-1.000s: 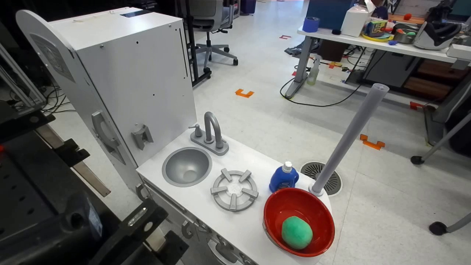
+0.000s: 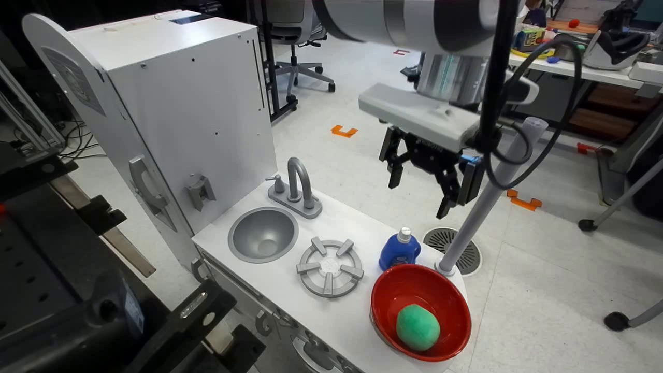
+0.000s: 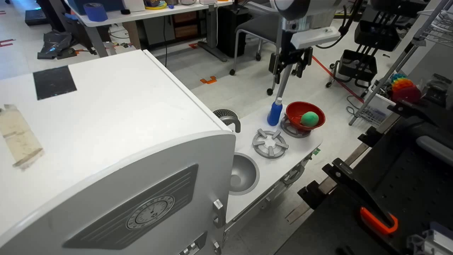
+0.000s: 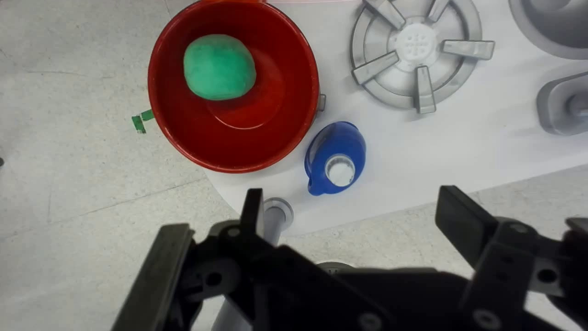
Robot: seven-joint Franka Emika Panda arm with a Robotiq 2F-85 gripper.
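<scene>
In exterior view 1 my gripper hangs open and empty, high over the far edge of the counter. The wrist view shows its two dark fingers wide apart. Near that edge stands a blue bottle, upright with a white cap, apart from the fingers. Beside the bottle sits a red bowl, resting on a burner in exterior view 2. Inside the bowl lies a round green object, against its near side in exterior view 1.
An uncovered grey burner, a round sink and a faucet occupy the counter. A pale upright post rises close to the bottle and bowl. The tall white cabinet borders the sink end.
The arm and its open gripper have come into exterior view 1 from above, where neither showed a second ago. Bottle, bowl and green object have stayed put.
</scene>
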